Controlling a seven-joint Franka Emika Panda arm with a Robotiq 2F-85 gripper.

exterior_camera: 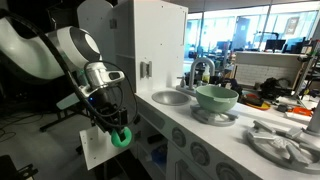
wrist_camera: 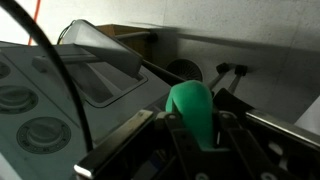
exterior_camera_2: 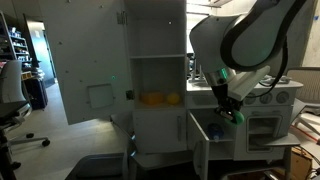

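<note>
Held in my gripper is a green rounded object point(wrist_camera: 193, 105), which fills the space between the fingers in the wrist view. In exterior view 1 the green object point(exterior_camera: 121, 138) hangs below the arm, in front of a white door panel point(exterior_camera: 97, 146) and close to the counter front. From exterior view 2 only a bit of the green object point(exterior_camera_2: 236, 117) shows, under the arm and above an open drawer or compartment point(exterior_camera_2: 203, 150). Its exact kind is hard to tell.
A green bowl point(exterior_camera: 216, 97) and a round sink point(exterior_camera: 171, 98) are on the white counter point(exterior_camera: 190, 118). A grey stove burner grate lies at its near end. The tall cabinet point(exterior_camera_2: 160, 75) stands open, with orange items point(exterior_camera_2: 155, 99) on a shelf.
</note>
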